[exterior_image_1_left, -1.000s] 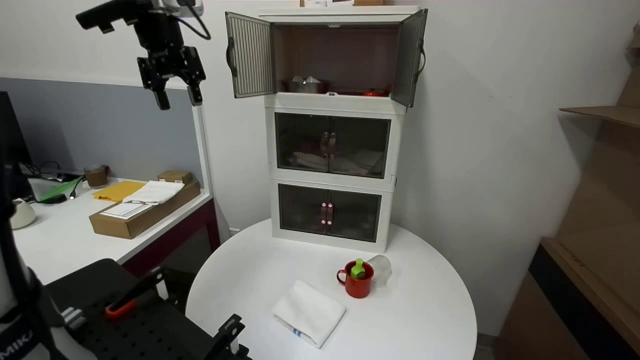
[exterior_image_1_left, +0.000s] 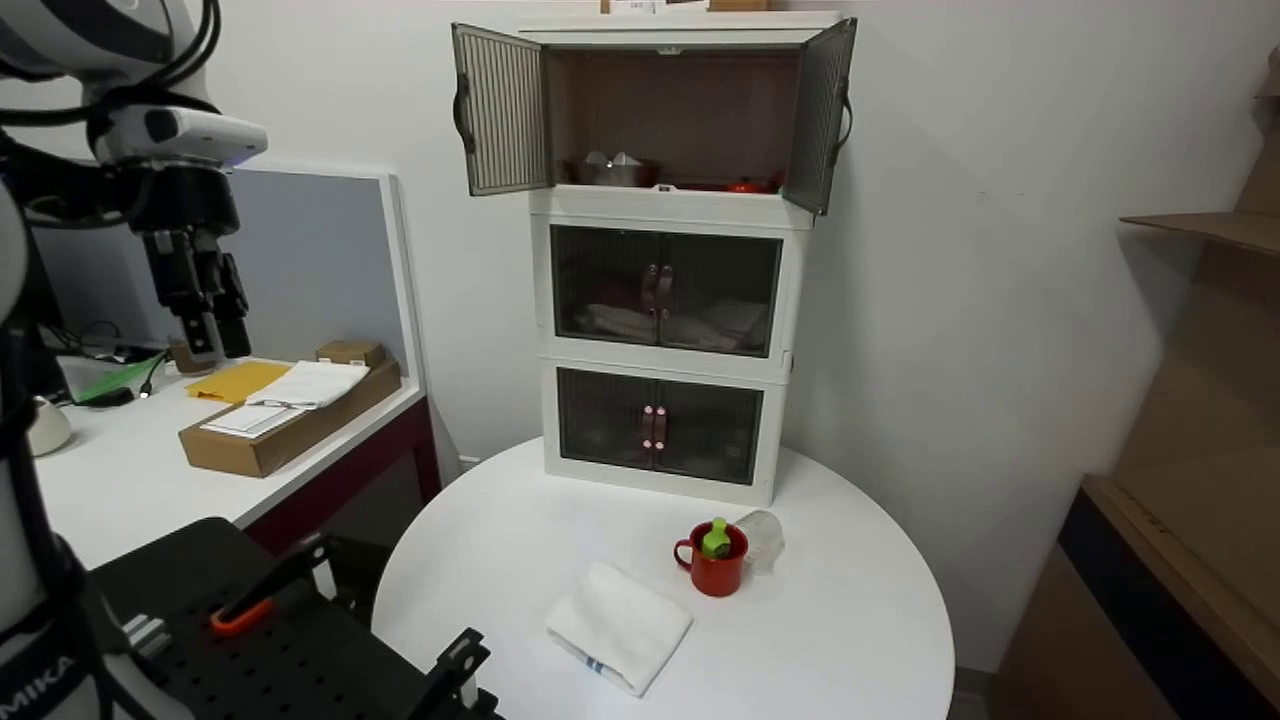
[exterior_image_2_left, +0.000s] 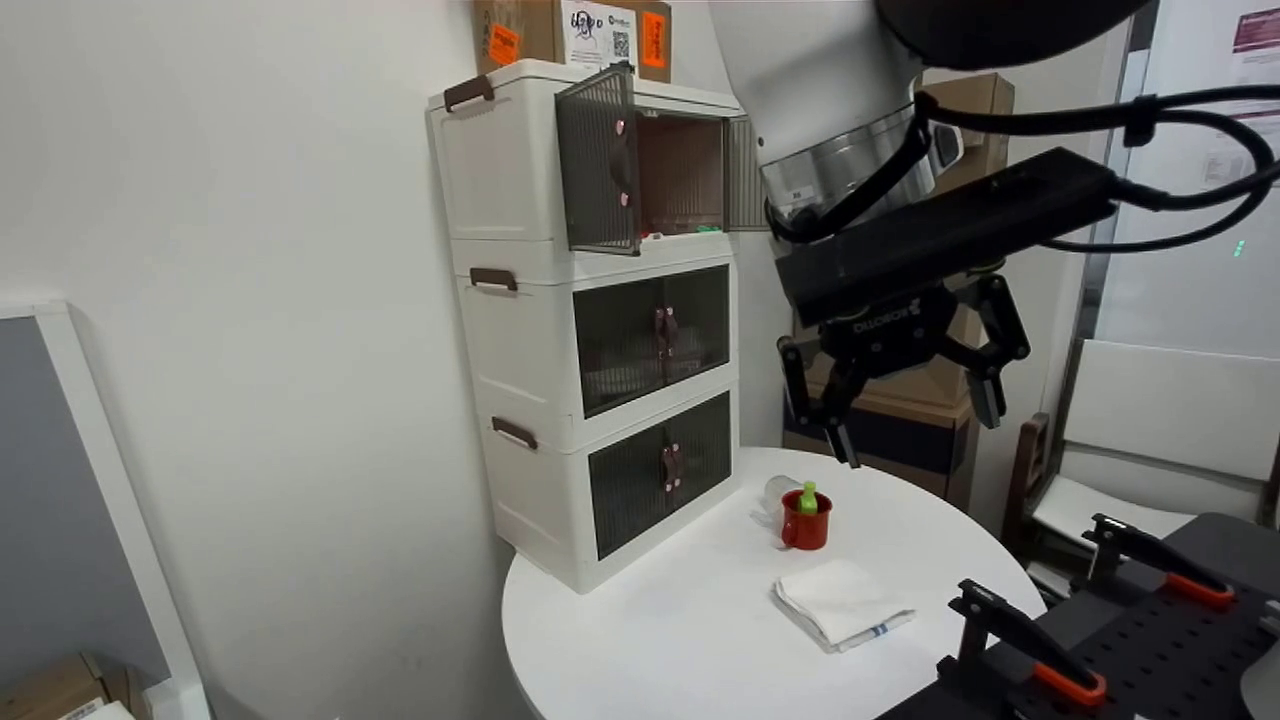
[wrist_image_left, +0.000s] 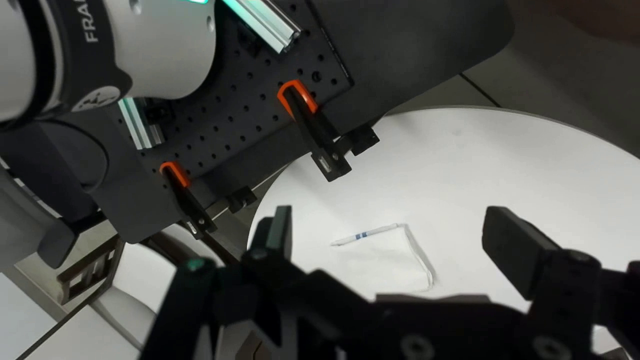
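High above the table and well apart from everything on it, my gripper stands open, its fingers wide with nothing between them; exterior view 2 also shows the gripper (exterior_image_2_left: 918, 438) spread. Below lies a folded white cloth (exterior_image_1_left: 620, 626) with a blue stripe, flat on the round white table (exterior_image_1_left: 480, 564). A red mug (exterior_image_1_left: 716, 572) stands upright behind the cloth, a green-topped item (exterior_image_1_left: 716, 539) sticking out of it. Beside the mug a clear cup (exterior_image_1_left: 764, 542) appears to lie on its side. The top cabinet (exterior_image_1_left: 672, 114) has both doors swung outward.
Two lower cabinets (exterior_image_1_left: 657, 438) are closed. Inside the top one sit a pot-like vessel (exterior_image_1_left: 612, 172) and a small red item (exterior_image_1_left: 750, 186). Black clamps (exterior_image_1_left: 456, 672) border the table's near edge. A desk with a cardboard box (exterior_image_1_left: 294, 420) is at left. The table's left side is clear.
In exterior view 1 my gripper has moved left and down, and the arm has turned, so its fingers appear more edge-on. The table objects and cabinet doors have not moved.
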